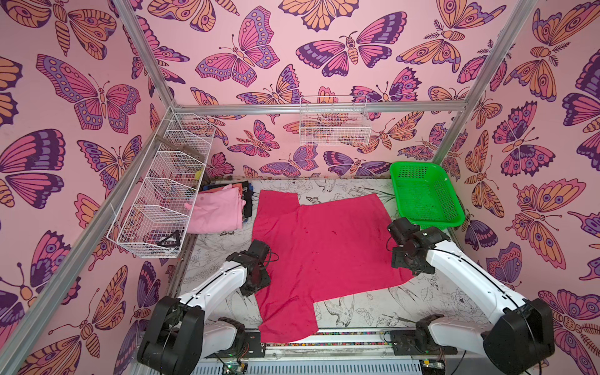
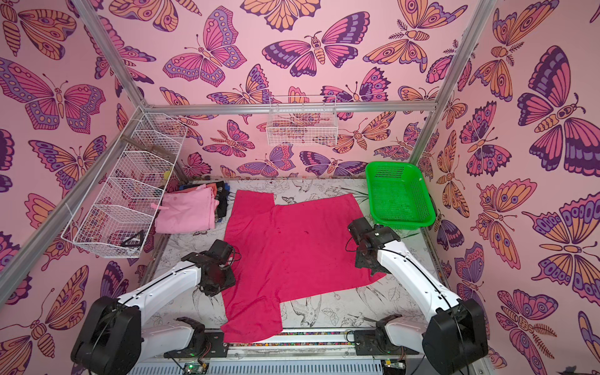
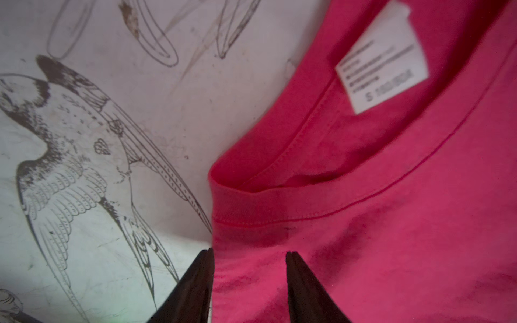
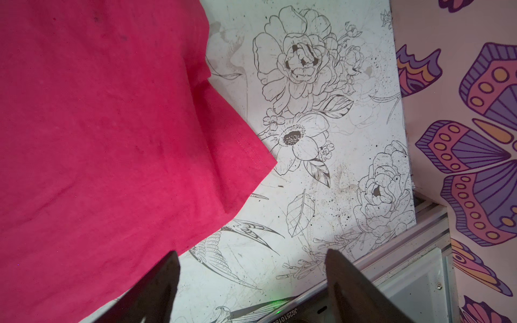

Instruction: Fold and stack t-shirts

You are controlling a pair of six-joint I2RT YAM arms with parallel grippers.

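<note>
A red T-shirt [image 1: 331, 243] lies spread and wrinkled on the table, sleeves at top left and bottom. In the left wrist view its collar [image 3: 323, 204] with a white label [image 3: 382, 59] sits ahead of my left gripper; the fingers are apart over the shirt's edge, empty. My right gripper hangs open above the lower right corner of the shirt, where a flap [image 4: 237, 156] is creased. A pile of folded shirts, pink [image 1: 215, 209] on top, rests at the back left.
An empty green basket [image 1: 425, 190] stands at back right. White wire racks [image 1: 156, 212] run along the left wall, and another [image 1: 334, 128] hangs on the back wall. Bare patterned table [image 1: 350, 312] shows at front right.
</note>
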